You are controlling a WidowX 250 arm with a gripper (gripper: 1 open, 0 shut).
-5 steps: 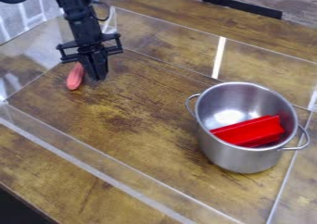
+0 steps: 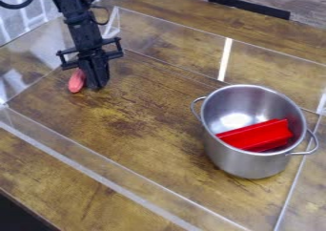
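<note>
The black gripper (image 2: pixel 87 74) reaches down from the top left over the wooden table (image 2: pixel 128 130), low around a small pinkish-red object (image 2: pixel 75 82). The dark fingers overlap beside that object's right side; whether they hold it is too small to tell. At the right stands a large steel pot (image 2: pixel 251 153) with two handles, holding a red block (image 2: pixel 254 133).
The middle and front of the table are bare wood. A white tape strip (image 2: pixel 226 59) lies at the back right. Clear edging or panels run along the left side of the table.
The gripper has shifted slightly left and changed pose beside the small pinkish-red object, which looks little moved. The pot and red block are unchanged.
</note>
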